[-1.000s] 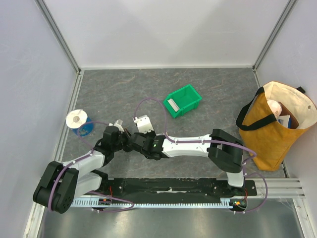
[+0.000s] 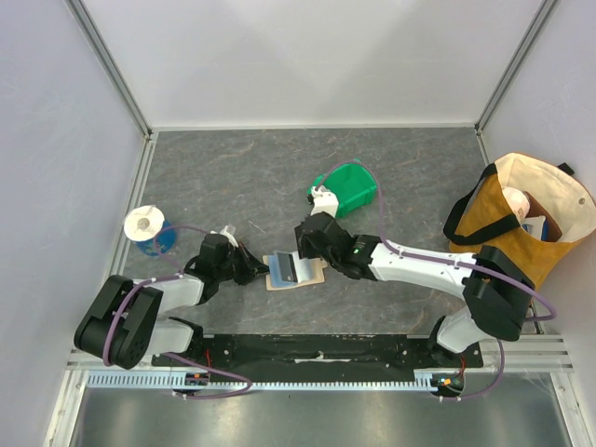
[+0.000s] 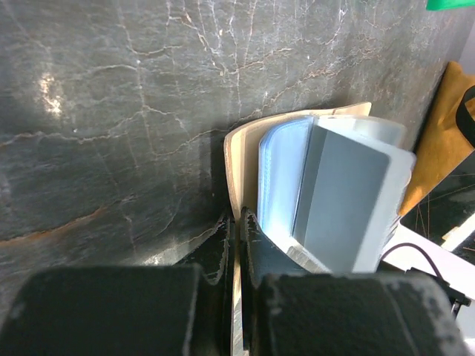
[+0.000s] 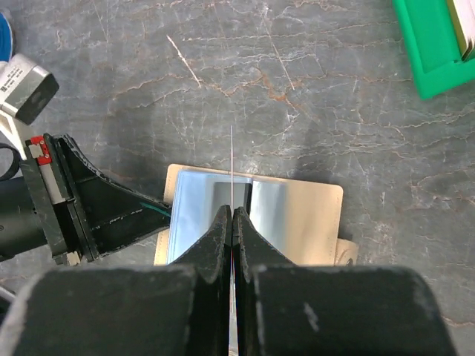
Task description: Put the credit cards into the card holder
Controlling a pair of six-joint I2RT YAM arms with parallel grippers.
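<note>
The card holder (image 2: 279,283), tan with clear and blue-tinted sleeve pages, lies open on the table. My left gripper is shut on the holder's tan cover edge (image 3: 237,170). Beside that edge, blue (image 3: 282,163) and grey sleeve pages (image 3: 345,196) stand fanned. Above the holder, my right gripper is shut; a thin card, seen edge-on as a fine line (image 4: 231,163), is held between its fingertips. White cards (image 4: 465,22) stand in the green box (image 4: 424,52).
The green box sits behind the right gripper. A blue container with a white roll (image 2: 144,223) stands at the left, and a mustard bag (image 2: 498,270) at the far right. The back of the table is clear.
The right gripper has moved right, away from the left one, uncovering the holder and its spread pages. The left gripper has shifted only slightly.
</note>
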